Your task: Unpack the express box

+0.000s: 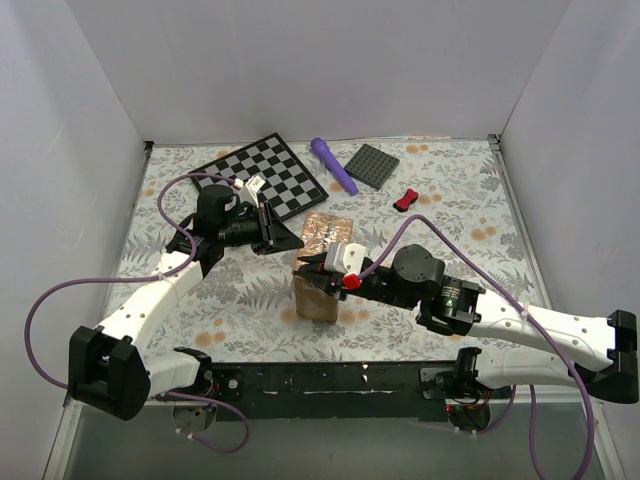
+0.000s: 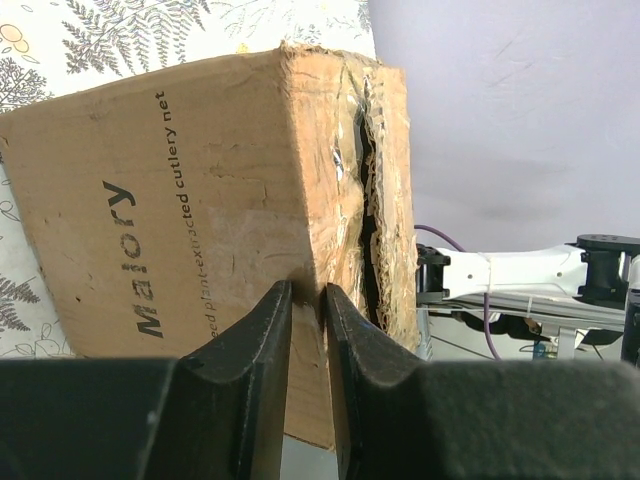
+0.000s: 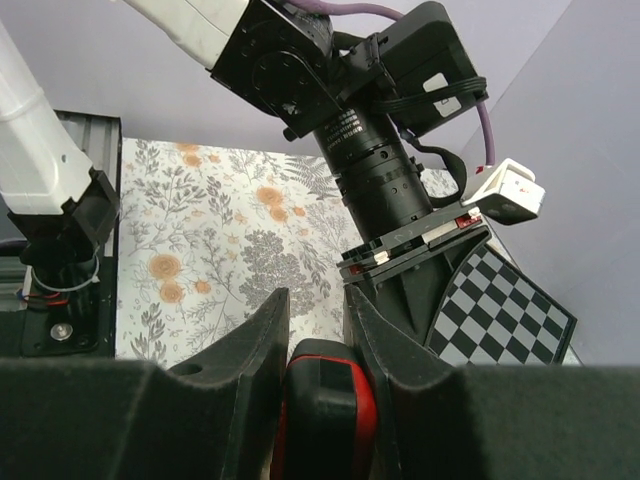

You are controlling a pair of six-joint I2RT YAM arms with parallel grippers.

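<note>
The brown cardboard box (image 1: 318, 302), taped along its top, stands near the middle of the table. In the left wrist view, the printed side of the box (image 2: 160, 200) faces the camera and a dark gap runs along its taped top. My left gripper has its fingertips close together at the edge of the box; whether they pinch it cannot be told. Over the top of the box is my right gripper (image 1: 302, 266), shut on a red and black tool (image 3: 322, 400) that looks like a cutter. The tool's far end is hidden.
Behind the box lie a checkered board (image 1: 270, 172), a purple stick-like object (image 1: 333, 166) and a dark grey square pad (image 1: 371, 166). A small red object (image 1: 406, 200) rests to the right of them. Free tablecloth shows left and right of the box.
</note>
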